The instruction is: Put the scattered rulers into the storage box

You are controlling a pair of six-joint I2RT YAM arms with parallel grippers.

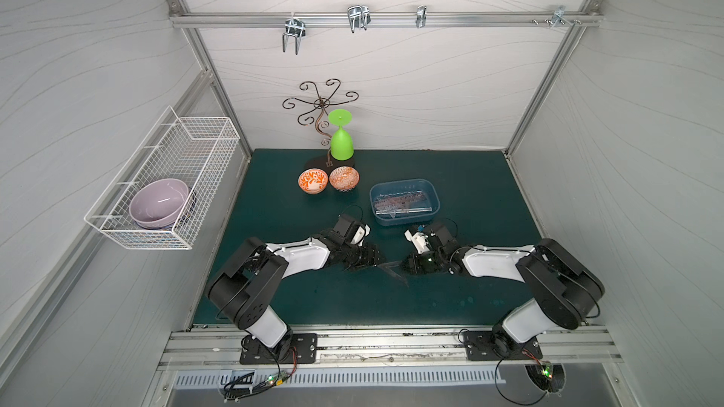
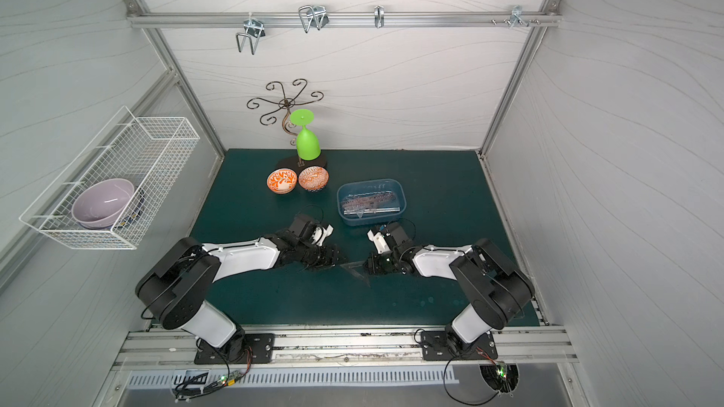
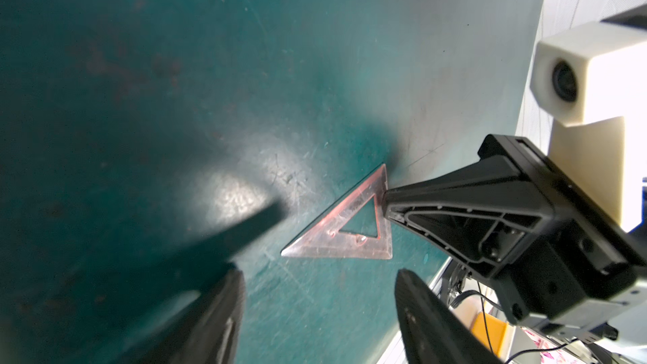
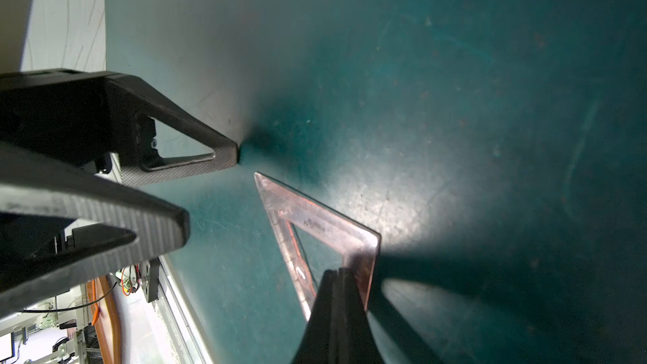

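Note:
A clear triangular ruler (image 3: 323,246) lies flat on the green table between my two grippers. My left gripper is open beside it, with nothing between its fingers. My right gripper has its fingers shut, and their tips overlap one edge of the triangle (image 4: 360,236); whether any of the edge is between them I cannot tell. From above, the left gripper (image 1: 377,257) and right gripper (image 1: 407,264) face each other across the faint ruler (image 1: 393,274). Behind them stands the blue storage box (image 1: 375,197), holding clear rulers (image 1: 399,202).
Two orange patterned bowls (image 1: 313,181) and a green goblet (image 1: 341,143) by a metal stand (image 1: 322,103) occupy the back left. A white wire basket (image 1: 215,173) with a purple bowl (image 1: 160,203) hangs on the left wall. The front and right of the table are clear.

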